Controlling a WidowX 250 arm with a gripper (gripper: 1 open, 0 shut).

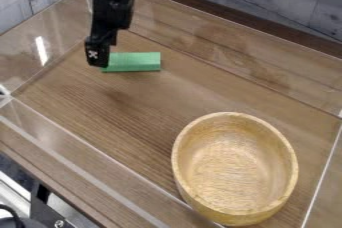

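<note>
A dark gripper (99, 44) hangs at the upper left, fingers open and pointing down, just at the left end of a flat green block (134, 61) lying on the wooden table. Whether the fingers touch the block is hard to tell. A round cream bowl (235, 203) sits at the lower right, empty.
The wooden table (227, 52) is clear in the middle and upper right. Its left side meets a pale edge, and dark cables show at the bottom left corner.
</note>
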